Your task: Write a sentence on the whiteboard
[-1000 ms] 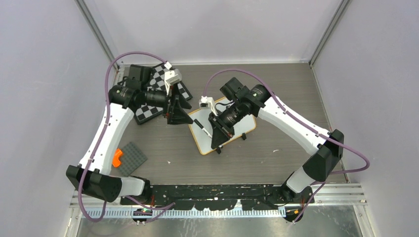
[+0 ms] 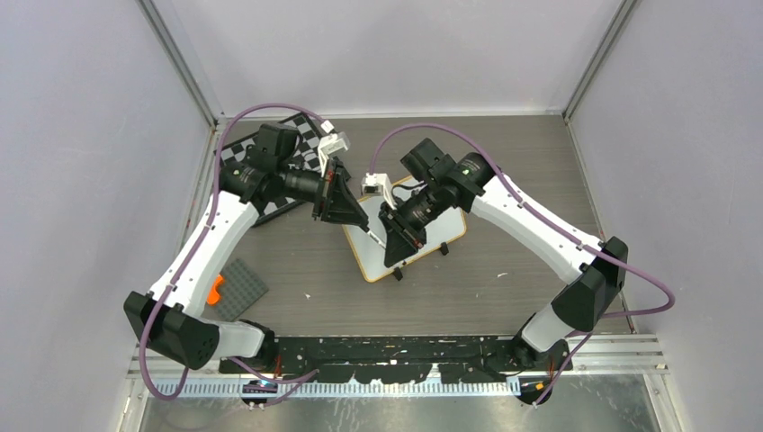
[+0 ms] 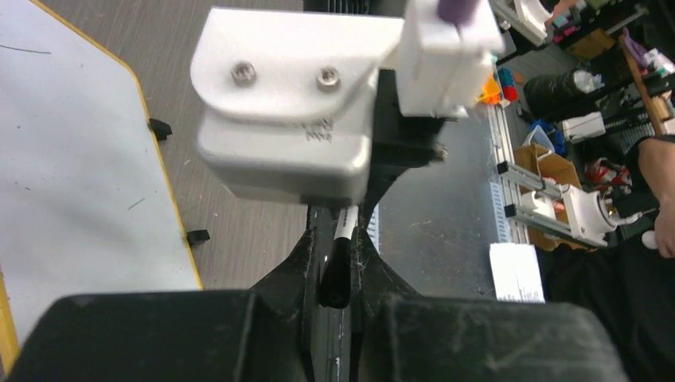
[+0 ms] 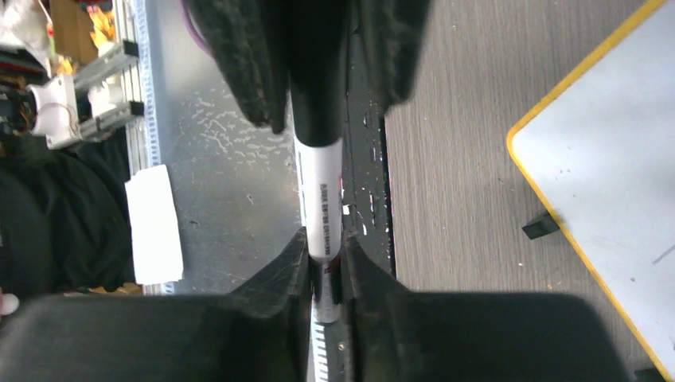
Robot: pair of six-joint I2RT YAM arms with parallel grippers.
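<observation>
A white marker with a black cap (image 2: 376,239) spans the small gap between my two grippers, above the whiteboard. My left gripper (image 2: 367,227) has its fingers on either side of the black cap (image 3: 337,274). On the white body (image 4: 320,191), near the opposite end, my right gripper is shut. The left fingers (image 4: 390,48) cover most of the cap in the right wrist view. Beneath both arms lies the yellow-edged whiteboard (image 2: 443,230), partly hidden by the right arm. A few short dark strokes (image 3: 137,204) show on its surface.
A checkered board (image 2: 301,126) lies at the back left, behind the left arm. Nearer the front left are a grey mat (image 2: 241,290) and an orange object (image 2: 214,289). Black clips (image 2: 444,248) stick out from the whiteboard's near edge. The table's right side is clear.
My left gripper has moved right and closed in on the marker's cap, which stood free of it one second ago. The right arm has shifted only slightly.
</observation>
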